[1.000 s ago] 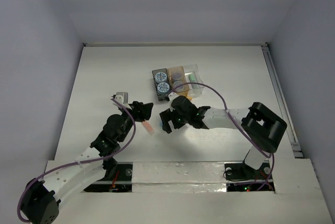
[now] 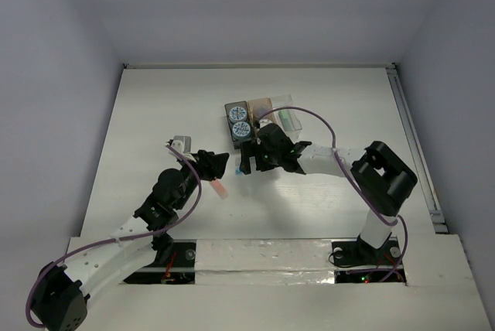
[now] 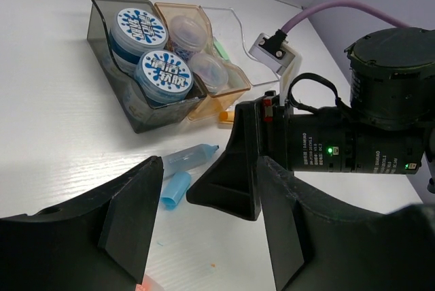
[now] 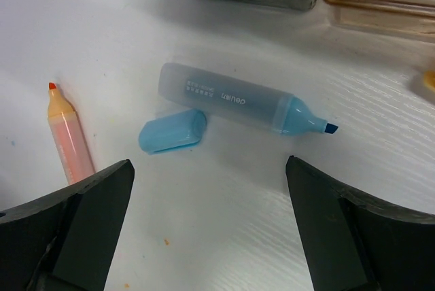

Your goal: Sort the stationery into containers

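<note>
A blue marker [image 4: 224, 97] lies uncapped on the white table, its separate blue cap [image 4: 172, 132] beside it. An orange highlighter [image 4: 70, 138] lies to their left. My right gripper is open over the table just before the blue pieces, nothing between its fingers. My left gripper hangs at the left with its fingers apart and empty. Behind the markers stand a grey container [image 3: 134, 109] with two round tubs, an amber container [image 3: 238, 80] with smaller tubs, and a clear container [image 2: 286, 121] holding a green item.
A yellow item [image 4: 428, 80] lies by the amber container, partly out of view. The right arm sits close in front of the containers and covers part of them in the top view. The table's left and back areas are otherwise clear.
My right gripper has moved back toward the containers, up in the top view, over the blue pieces. The left arm is nearly still.
</note>
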